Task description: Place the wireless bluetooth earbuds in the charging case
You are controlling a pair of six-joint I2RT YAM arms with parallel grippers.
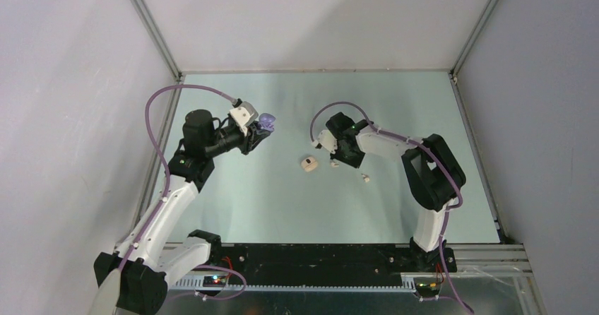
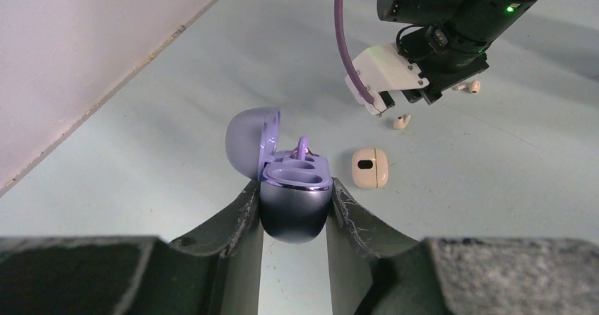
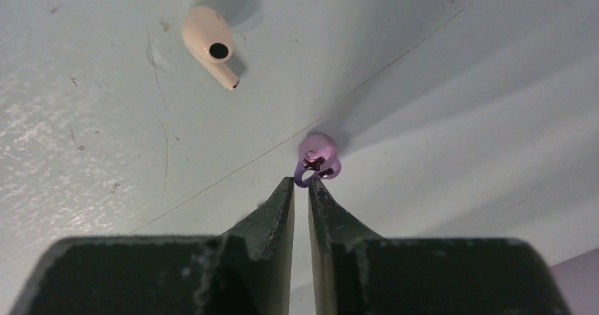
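My left gripper is shut on an open purple charging case [image 2: 293, 209], lid up, raised at left of the workspace. In the right wrist view, my right gripper has its fingertips close together at a small purple earbud [image 3: 318, 149]; whether it grips it is unclear. A beige earbud [image 3: 208, 36] lies on the table nearby. The left wrist view shows two beige earbuds [image 2: 401, 121] on the table, one farther right beside the right arm, and a beige case [image 2: 369, 168], closed, between the arms.
The pale table [image 1: 297, 209] is clear in its front middle and along the back. Walls surround it at the left, right and back; the right arm [image 1: 431, 167] occupies the right side.
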